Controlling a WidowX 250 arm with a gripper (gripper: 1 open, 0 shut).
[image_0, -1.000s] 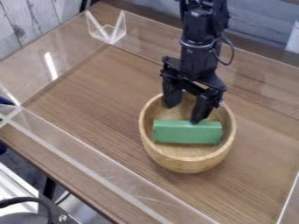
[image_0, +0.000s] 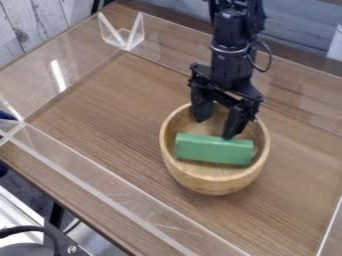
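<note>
A black robot gripper (image_0: 218, 118) reaches down from the top of the camera view into the back of a round wooden bowl (image_0: 214, 178). Its two fingers stand apart, open, just behind a green block (image_0: 214, 149) that lies crosswise in the bowl's front half. I see nothing held between the fingers. Whether a fingertip touches the bowl's floor or wall is unclear.
The wooden table (image_0: 94, 150) is largely clear left and right of the bowl. A small clear V-shaped piece (image_0: 122, 32) sits at the back left. Dark equipment and cables show at the lower left edge.
The gripper has shifted slightly to the right in the view. The green block and the bowl look nearly unchanged, with slight shifts at most.
</note>
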